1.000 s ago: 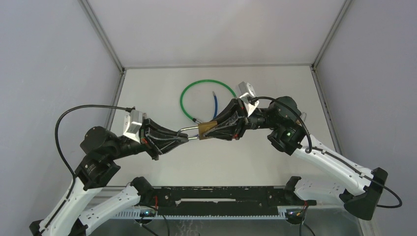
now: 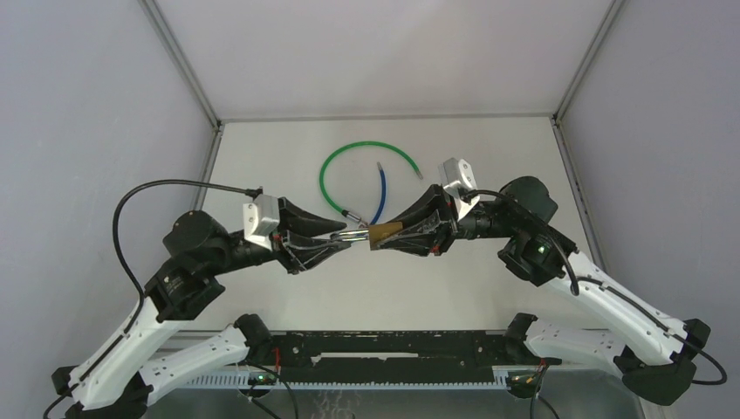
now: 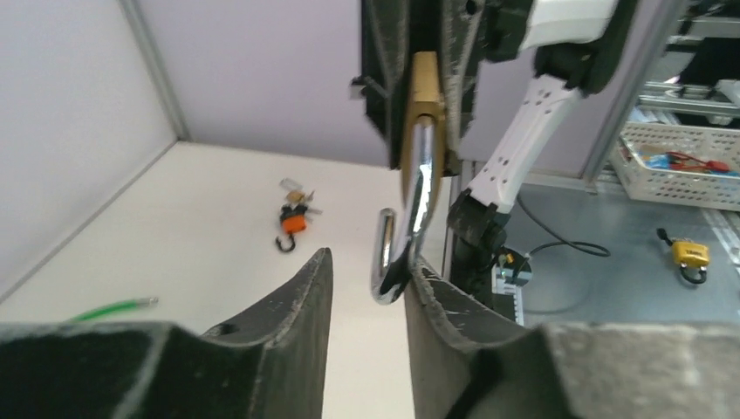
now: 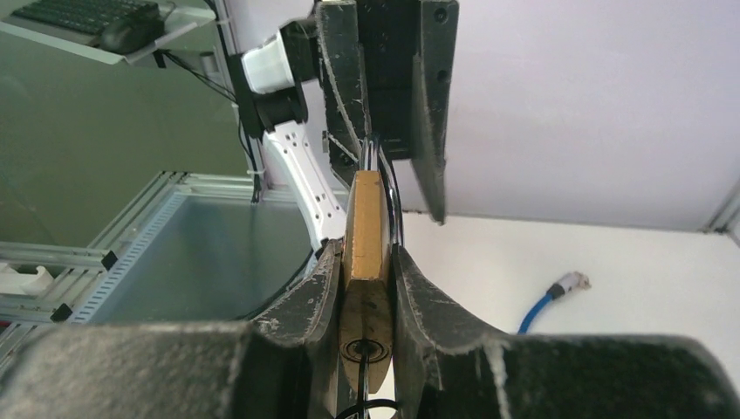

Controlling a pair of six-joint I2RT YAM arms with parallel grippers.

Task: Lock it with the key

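Observation:
My right gripper is shut on the brass padlock, holding it in the air. On the padlock's near end, a round keyhole face shows in the right wrist view. A thin dark strip and a loop lie below it; whether this is the key cannot be told. The steel shackle points at my left gripper, which stands open. Its bend is close to one finger, touching or just apart. The shackle's short leg appears to end clear of the padlock body.
A green hose and a blue cable lie on the white table. Small metal and orange items rest on the table in the left wrist view. A yellow padlock lies beyond the table's edge.
The left fingers have spread apart and moved right and toward the back. The right gripper has shifted right with the padlock, whose shackle legs now look closer together from above.

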